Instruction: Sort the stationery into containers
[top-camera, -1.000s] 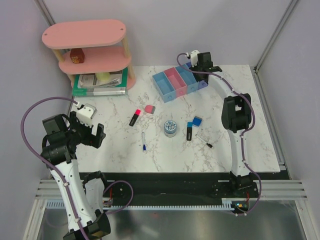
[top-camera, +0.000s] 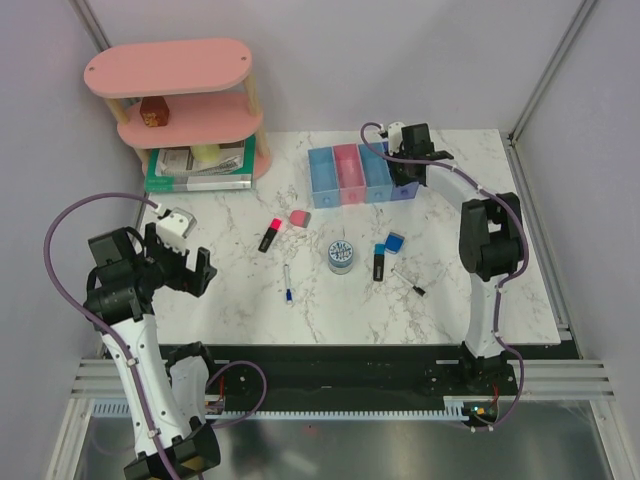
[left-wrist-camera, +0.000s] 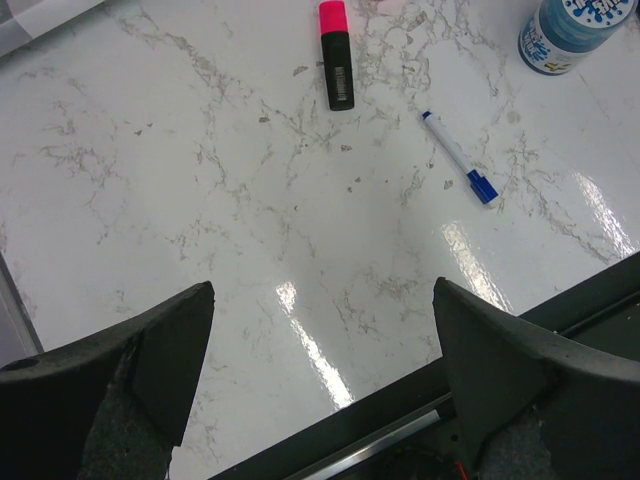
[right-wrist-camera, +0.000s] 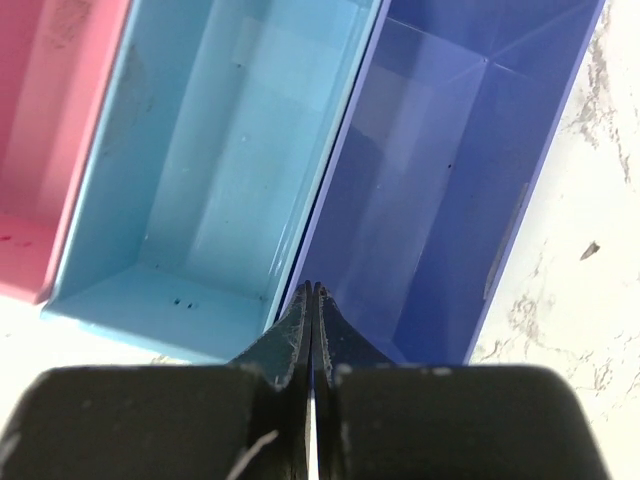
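Observation:
Side by side at the back stand a light blue bin (top-camera: 323, 178), a pink bin (top-camera: 349, 172), a second light blue bin (right-wrist-camera: 225, 190) and a dark blue bin (right-wrist-camera: 400, 180); the last two look empty where visible. My right gripper is shut, its tips at the wall between those two; whether they pinch it is unclear. My left gripper stands open and empty at the left. On the table lie a pink-capped highlighter (left-wrist-camera: 338, 60), a blue-capped highlighter (top-camera: 379, 264), a blue marker (left-wrist-camera: 458, 156), a black-ended pen (top-camera: 409, 283), a pink block (top-camera: 299, 218) and a blue block (top-camera: 394, 242).
A round blue jar (top-camera: 341, 257) occupies the table's middle. At the back left is a pink shelf (top-camera: 190, 120) with books (top-camera: 205, 168) beneath. Bare tabletop lies at the right and front left.
The bins have turned from a slant to nearly straight, their right end swinging towards the front. My right gripper has moved slightly with them, its arm shifting right. The left arm has barely moved.

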